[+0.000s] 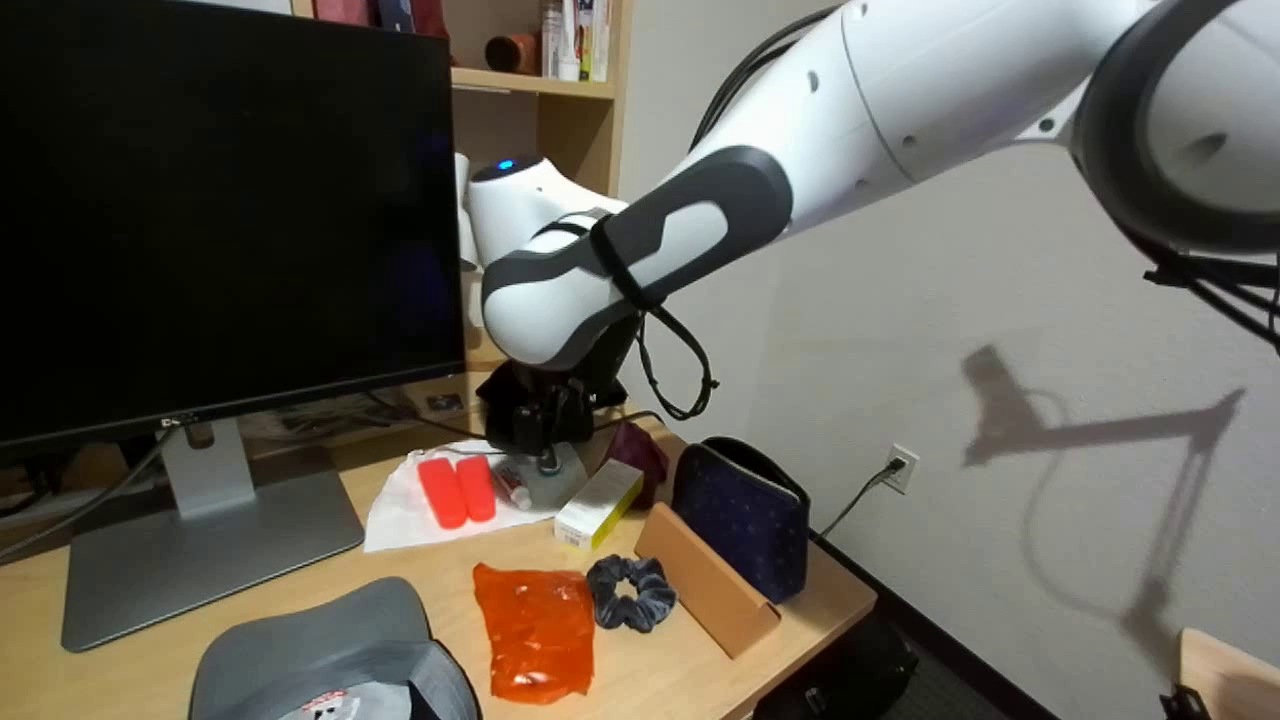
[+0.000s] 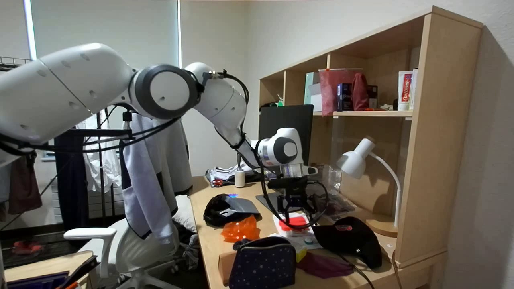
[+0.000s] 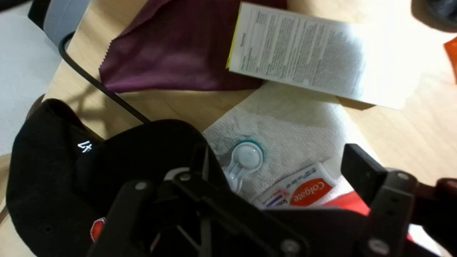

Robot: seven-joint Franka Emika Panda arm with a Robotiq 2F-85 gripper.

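Observation:
My gripper is open above the white cloth (image 3: 295,115), its two fingers wide apart and nothing held. Between and below the fingers, a small clear case with a teal rim (image 3: 248,155) lies on the cloth in the wrist view. Beside it is a Colgate toothpaste tube (image 3: 310,190), partly hidden by the gripper. A black cap (image 3: 55,171) lies to the left, its brim reaching under the left finger. Red items (image 1: 458,490) rest on the cloth in exterior view 1.
A white and yellow box (image 1: 600,502) and a maroon cloth (image 3: 171,51) lie close by. A dark pouch (image 1: 740,516), brown box (image 1: 705,578), scrunchie (image 1: 632,592), orange bag (image 1: 535,634) and grey cap (image 1: 336,654) occupy the front. The monitor (image 1: 228,216) stands left.

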